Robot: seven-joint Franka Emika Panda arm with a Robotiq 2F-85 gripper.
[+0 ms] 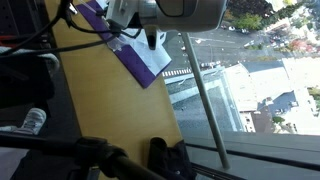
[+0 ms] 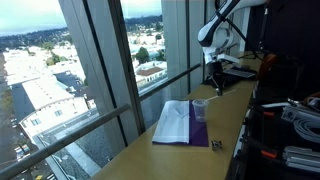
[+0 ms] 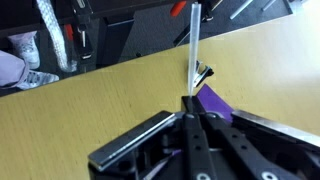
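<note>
In the wrist view my gripper is shut, with a thin white stick [image 3: 193,50] rising from between its fingertips. The stick's far end points toward the table's edge. Below the fingers shows a purple sheet [image 3: 211,101], partly covered by the gripper. White paper [image 2: 173,121] lies on that sheet in exterior view 2, and a clear cup [image 2: 198,110] stands at its right side. The arm [image 2: 220,38] reaches over the table behind the cup. In exterior view 1 the arm's white body [image 1: 180,12] covers part of the paper, and the fingers cannot be made out.
Small dark-and-silver items [image 3: 203,73] lie near the table edge. The wooden table [image 3: 110,115] is mostly bare around the sheet. Windows [image 2: 60,80] run along one side. A person's shoe [image 3: 38,79] is on the floor beyond the table edge.
</note>
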